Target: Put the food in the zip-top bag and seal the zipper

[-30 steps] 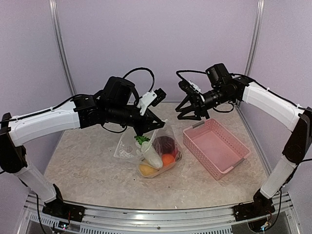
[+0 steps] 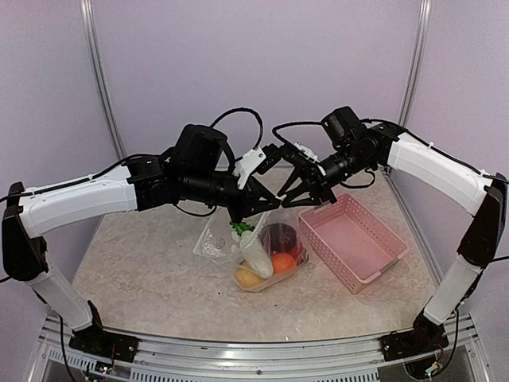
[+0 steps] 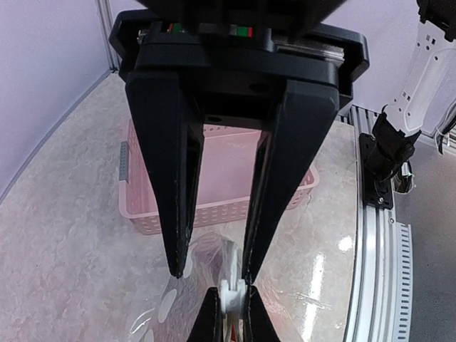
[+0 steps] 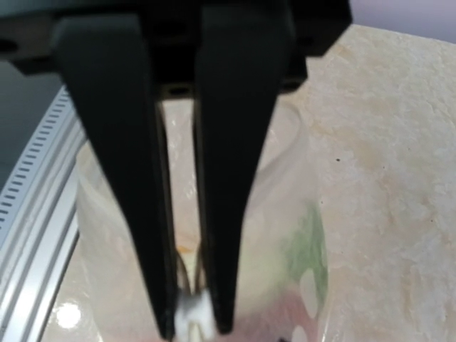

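Observation:
The clear zip top bag (image 2: 231, 247) stands on the table holding greens (image 2: 241, 228), a pale elongated item (image 2: 256, 256), an orange (image 2: 283, 263), a yellow round item (image 2: 246, 278) and a dark round item. My left gripper is shut on the bag's white zipper slider (image 3: 233, 296) at the top edge. My right gripper has its fingertips at that same slider, straddling it, narrowly part open; whether they grip it is unclear. In the left wrist view the right fingers hang just above my left fingertips.
An empty pink basket (image 2: 350, 239) sits to the right of the bag. The front and left of the table (image 2: 143, 286) are clear. Both arms meet over the bag.
My right gripper has moved left and down to the slider beside my left gripper, its fingers narrower. My left gripper and the bag have shifted slightly right.

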